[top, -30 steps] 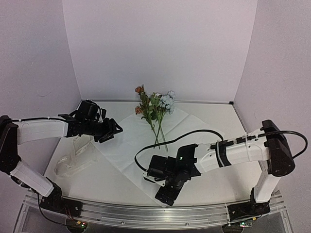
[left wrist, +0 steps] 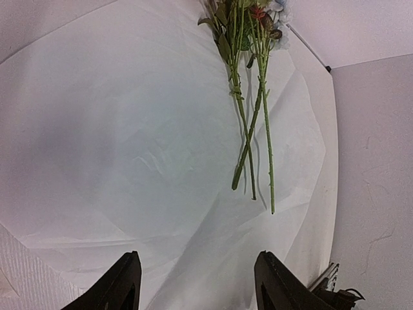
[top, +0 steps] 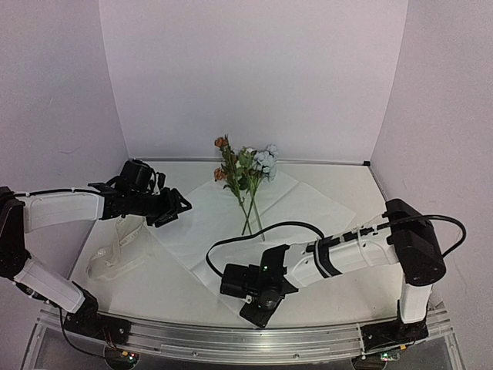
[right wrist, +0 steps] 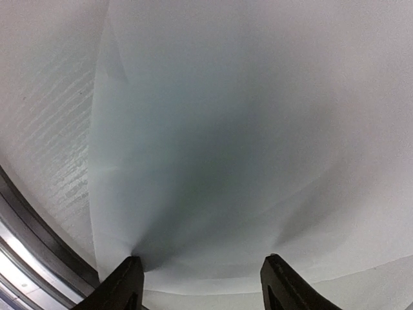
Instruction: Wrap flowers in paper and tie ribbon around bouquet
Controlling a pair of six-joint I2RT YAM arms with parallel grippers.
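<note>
Fake flowers (top: 248, 169), orange and pale blue with green stems, lie on the far half of a white wrapping sheet (top: 308, 200). In the left wrist view the stems (left wrist: 248, 135) cross and their ends point toward the gripper. My left gripper hangs over the left corner of the sheet, open, nothing between its fingers. Over the sheet's near corner is my right gripper, fingers apart and empty, with the sheet's near edge (right wrist: 206, 287) passing between and below them. Whether its fingertips touch the paper I cannot tell.
A pale ribbon (top: 115, 258) lies loose at the table's left side, partly under the left arm. A metal rail (top: 246, 339) bounds the front edge. Bare table (top: 354, 289) shows at the right; walls close three sides.
My right arm has shifted left along the front, its gripper now at the sheet's near corner. The left gripper moved only slightly left. Flowers and ribbon stayed put.
</note>
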